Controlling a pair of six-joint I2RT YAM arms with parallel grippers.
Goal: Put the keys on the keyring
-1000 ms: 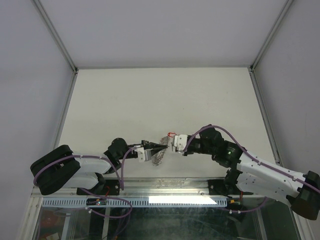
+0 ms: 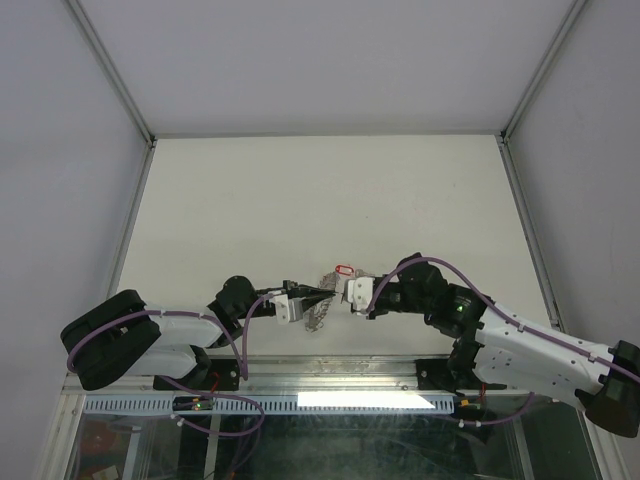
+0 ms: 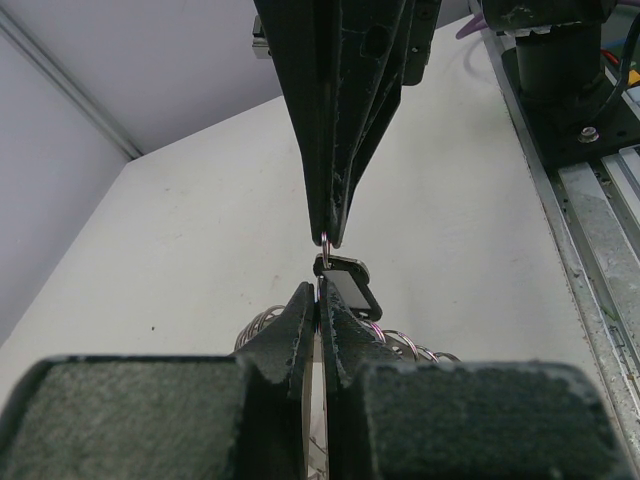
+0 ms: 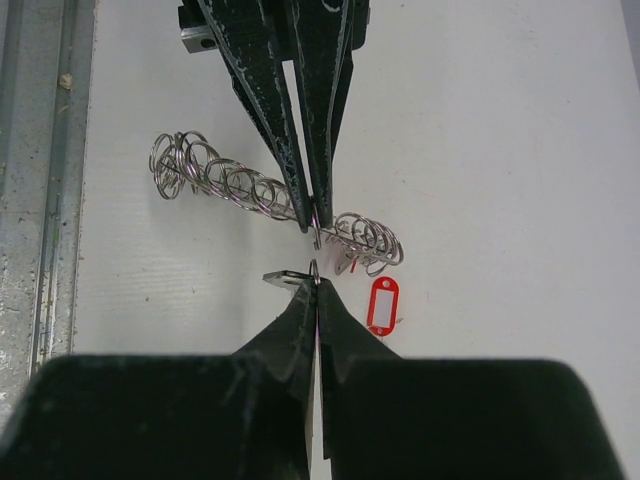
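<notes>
My left gripper and right gripper face each other tip to tip, close together above the table. Both are shut. A thin metal piece (image 4: 317,238) sticks out from the left fingertips. Another thin, curved metal end (image 3: 325,250) protrudes from the right fingertips. A flat, dark plate with a rounded edge, perhaps a key, sits by this end; in the right wrist view this metal plate (image 4: 285,277) lies beside the right fingertips. Whether it hangs on the wire cannot be told. A small gap separates the two metal ends in the right wrist view.
Below the grippers lies a long row of looped metal rings (image 4: 238,184) on the white table (image 2: 320,200). A red rectangular tag (image 4: 383,306) lies just past its end. Behind the arms the table is clear; a metal rail (image 2: 315,370) runs along the front.
The right gripper has shifted very slightly toward the front edge, and more of the red tag shows. The left arm looks unmoved.
</notes>
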